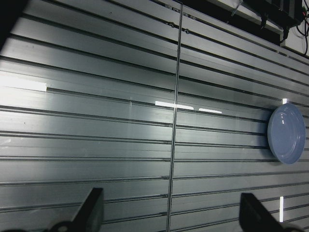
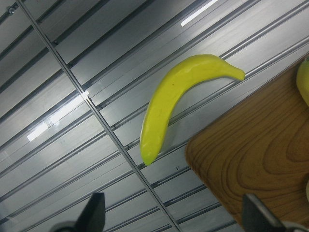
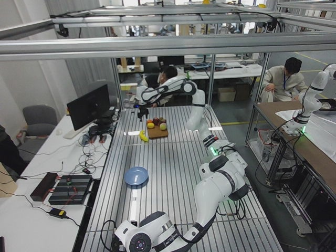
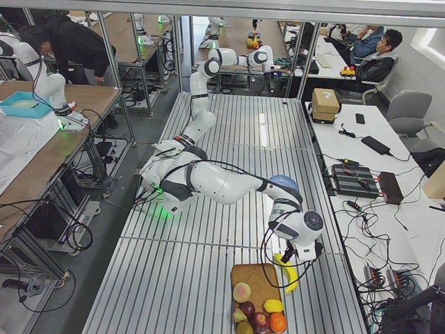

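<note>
A yellow banana [image 2: 169, 96] lies on the slatted metal table beside a wooden board [image 2: 236, 150] holding several fruits, including an orange [image 4: 277, 322]. My right gripper is open above the table near the banana, with nothing between its fingers. A blue plate [image 3: 136, 176] lies on bare slats toward the other end, at the right in the left wrist view. My left gripper hangs open and empty over bare table, off to one side of that plate.
A white side desk [image 3: 42, 157] carries a monitor [image 3: 87, 105], power boxes and loose cables. Another bench [image 3: 278, 110] with a robot arm stands opposite. Metal frame bars cross overhead. People sit beyond the table. Much of the table's middle is bare.
</note>
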